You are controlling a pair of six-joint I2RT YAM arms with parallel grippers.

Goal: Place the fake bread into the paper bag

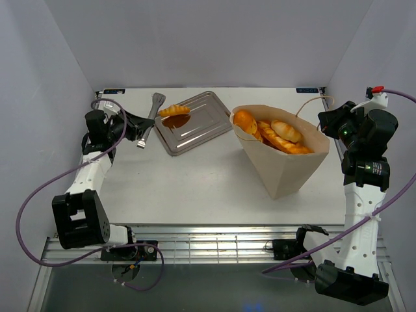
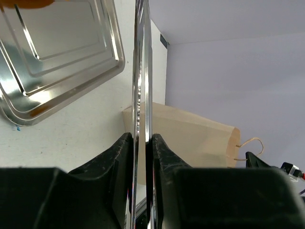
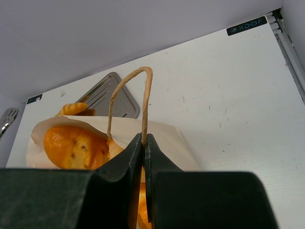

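Observation:
A golden ridged fake bread (image 1: 174,110) lies at the left back of the metal tray (image 1: 211,104), its brown reflection in front of it. My left gripper (image 1: 138,125) is shut on the handles of silver tongs (image 1: 156,103), whose arms (image 2: 143,62) run close together in the left wrist view. In the right wrist view the tongs (image 3: 9,116) are apart from that bread (image 3: 71,109). Several breads (image 1: 286,133) fill the open paper bag (image 1: 283,170). My right gripper is shut on the bag's twisted cord handle (image 3: 147,88) and holds it up.
White table between the tray and the bag is clear (image 1: 195,182). The bag's other cord handle hangs loose at its left side. Walls stand at the back and both sides.

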